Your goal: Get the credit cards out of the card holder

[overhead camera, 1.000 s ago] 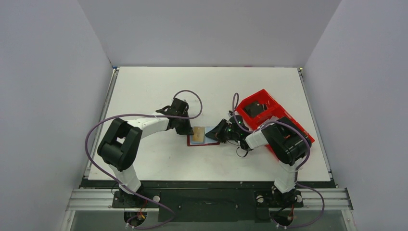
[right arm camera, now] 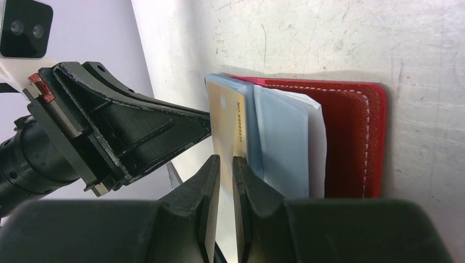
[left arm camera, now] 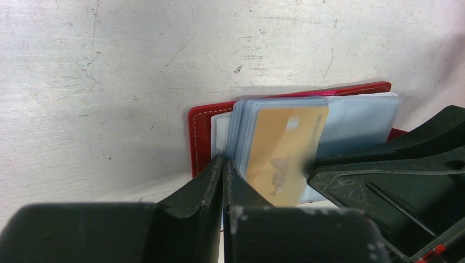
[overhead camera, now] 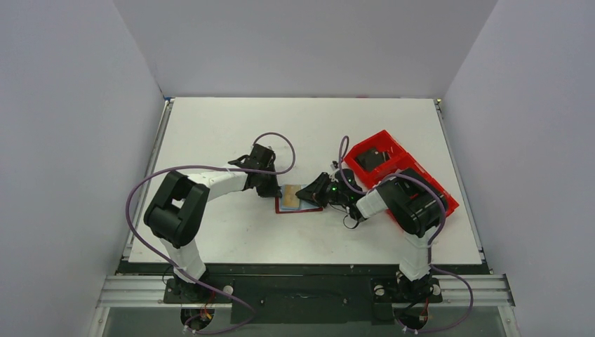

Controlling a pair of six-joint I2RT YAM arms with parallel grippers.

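The red card holder (left arm camera: pixel 201 131) lies opened on the table, its clear bluish sleeves fanned out. A gold card sits in an upper sleeve; in the right wrist view this card (right arm camera: pixel 225 126) stands tilted up, digits along its edge. My left gripper is shut, its tips at the holder's left side against the sleeve edges, nothing visible between them. From the other side my right gripper reaches to the gold card's edge, fingers close together. Card and sleeve show in the narrow gap; whether they are pinched I cannot tell.
At the right stands a red divided box (overhead camera: pixel 384 138) with dark items (overhead camera: pixel 372 159) inside, partly under my right arm. The table (overhead camera: pixel 302 116) is clear behind and in front of the holder. Purple cables (overhead camera: pixel 210 167) loop over both arms.
The holder has shifted very slightly to the right between my grippers. Both arms stay almost where they were, with only small motion at the tips.
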